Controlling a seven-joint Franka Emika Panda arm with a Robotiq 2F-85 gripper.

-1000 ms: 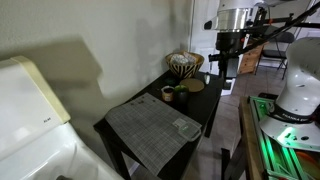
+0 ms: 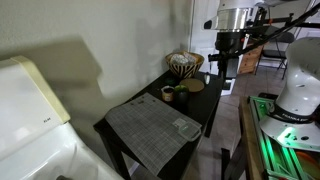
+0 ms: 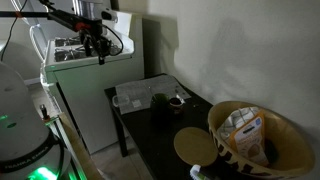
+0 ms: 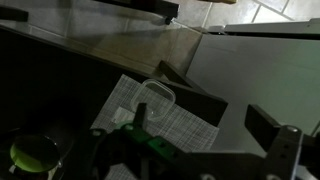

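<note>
My gripper is open, its two fingers wide apart with nothing between them in the wrist view. In exterior view 1 the gripper (image 2: 226,72) hangs high at the right, above and clear of the dark table. A clear plastic container (image 2: 187,128) rests on the grey checked mat (image 2: 145,130) near the table's edge. The wrist view shows the container (image 4: 155,99) above the left finger. A dark pot (image 4: 42,150), green inside, stands at that view's lower left corner.
A basket with packets (image 3: 258,140) and a round cork mat (image 3: 195,146) share the table with a small cup (image 2: 167,94). The white stove (image 2: 30,105) stands beside the table. Bare floor (image 4: 130,40) shows past the table edge.
</note>
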